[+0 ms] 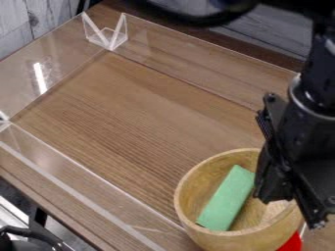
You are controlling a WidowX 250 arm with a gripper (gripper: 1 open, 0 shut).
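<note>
A tan bowl (202,184) rests at the lower right of the table, with a green bar-shaped object (225,200) lying inside it. My black gripper fills the right side of the view, over the bowl's right part, and hides some of it. I cannot see its fingertips clearly. A red object (291,243) shows at the bottom right edge, partly hidden behind the bowl.
The wooden table (124,118) is clear across its left and middle. A clear plastic piece (106,32) stands at the far left back. Grey walls border the table at the back and left.
</note>
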